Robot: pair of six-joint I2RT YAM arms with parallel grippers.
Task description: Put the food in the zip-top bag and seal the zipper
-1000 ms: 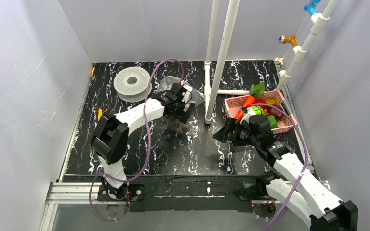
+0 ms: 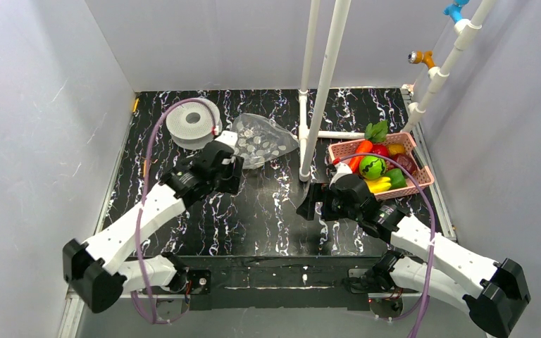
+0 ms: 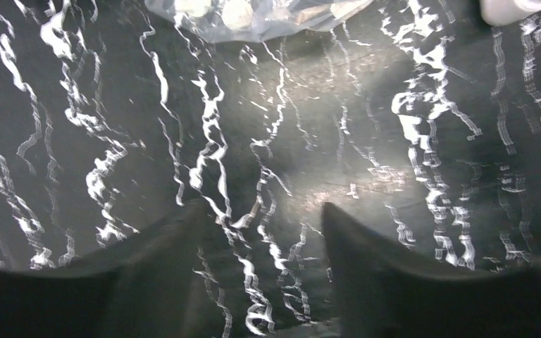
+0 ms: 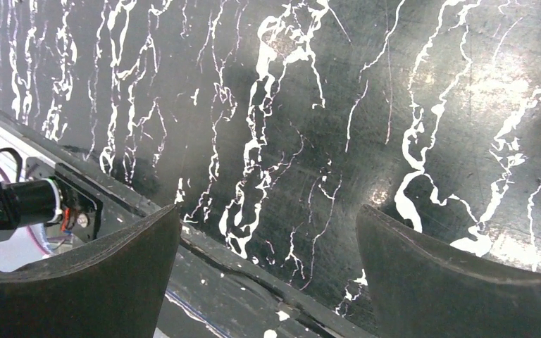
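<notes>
A clear zip top bag (image 2: 262, 141) with several pale round pieces in it lies flat at the back of the table, left of the white pipes. In the left wrist view, only the near edge of the bag (image 3: 268, 20) shows at the top. Just in front and to the left of it hovers my left gripper (image 2: 231, 184), open; bare table shows between its blurred fingers. My right gripper (image 2: 310, 205) is open too, over bare table near the middle. Nothing lies between its fingers in the right wrist view.
A pink basket (image 2: 426, 176) of toy fruit and vegetables stands at the right, behind the right arm. White pipes (image 2: 324, 84) rise between bag and basket. A grey-white spool (image 2: 183, 127) sits at the back left. The front middle of the table is clear.
My left arm has swung left and away from above the bag, leaving more of it uncovered. The right gripper shifted slightly left off the basket's front.
</notes>
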